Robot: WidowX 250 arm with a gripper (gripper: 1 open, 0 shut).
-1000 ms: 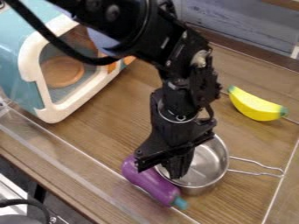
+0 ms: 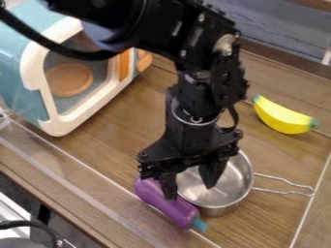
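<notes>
My black gripper (image 2: 181,174) hangs open over the left side of a small steel pot (image 2: 226,194) with a wire handle, at the lower middle of the camera view. A purple toy eggplant (image 2: 162,205) lies just left of and in front of the pot, partly under my fingers. Whether the fingertips touch it is hard to tell.
A yellow toy banana (image 2: 282,116) lies at the right. A teal and white toy oven (image 2: 62,107) with an orange disc inside stands at the upper left. Open wooden table lies between them; the table edge runs along the lower left.
My gripper has shifted slightly since about a second ago. The eggplant, pot and banana look unmoved.
</notes>
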